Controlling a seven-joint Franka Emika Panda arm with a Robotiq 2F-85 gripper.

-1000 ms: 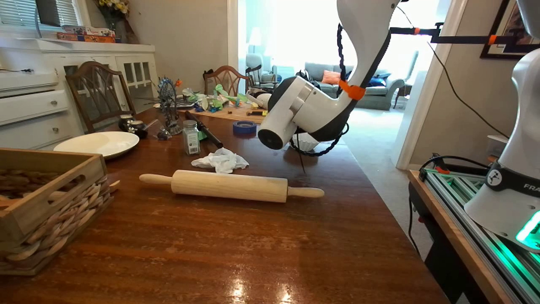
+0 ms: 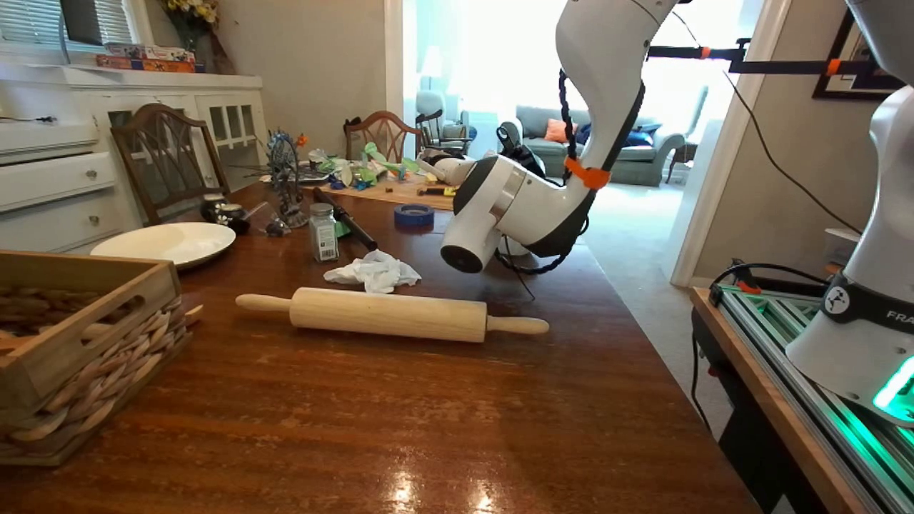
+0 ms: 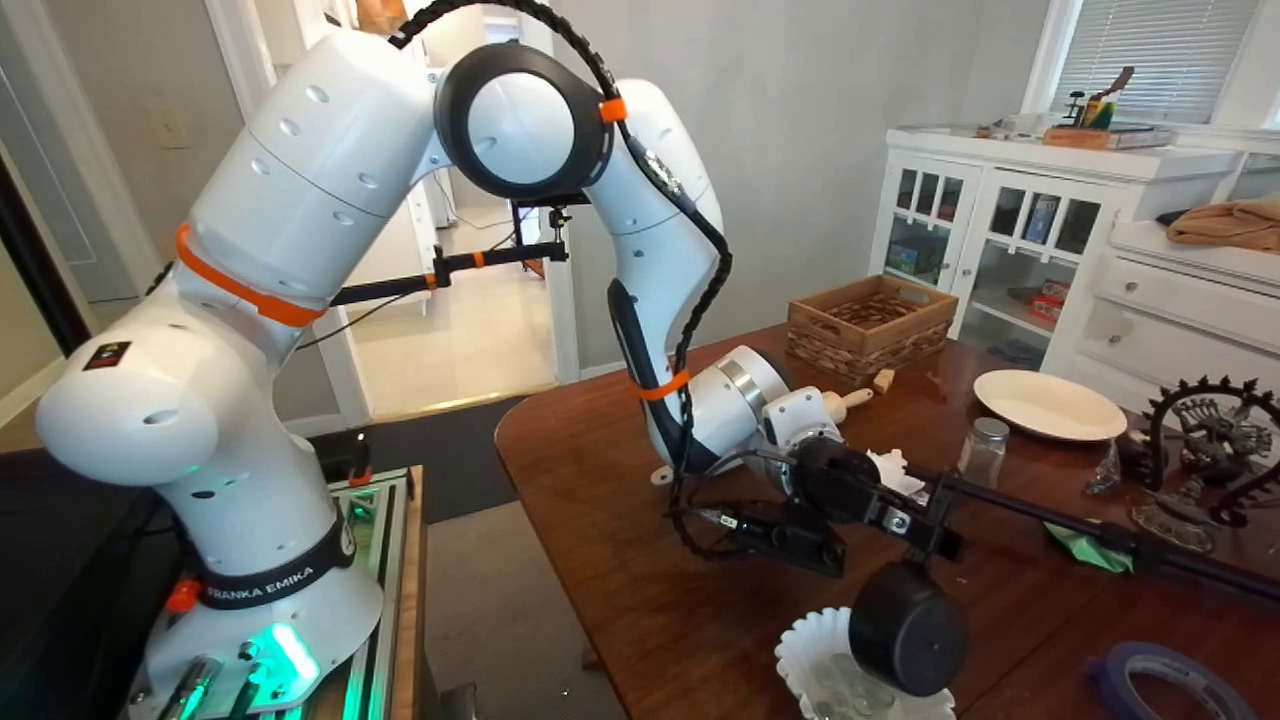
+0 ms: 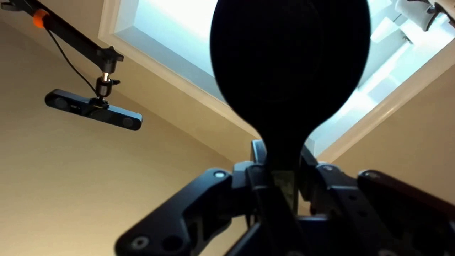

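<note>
A black ladle-like utensil point(image 4: 290, 55) fills the upper middle of the wrist view, its neck pinched between the fingers of my shut gripper. In exterior view 2 the round black head point(image 3: 909, 630) of the utensil hangs below my gripper point(image 3: 930, 534), over the edge of a white scalloped bowl point(image 3: 798, 654). Clear, glassy-looking contents show inside that bowl. Whether the head touches the bowl cannot be told. Exterior view 1 mostly hides the bowl behind the arm.
A rolling pin point(image 2: 390, 314) lies across the table, near crumpled white cloth or paper point(image 2: 374, 273). Around them are a glass jar point(image 2: 323, 233), black rod point(image 2: 347, 218), blue tape point(image 2: 413, 215), white plate point(image 2: 167, 243) and wicker basket point(image 2: 94, 368). The table's front is clear.
The arm's wrist has dropped slightly and turned, and its upper link has shifted left in exterior view 1. Dark gripper parts now show above the wrist. Table objects look unmoved.
</note>
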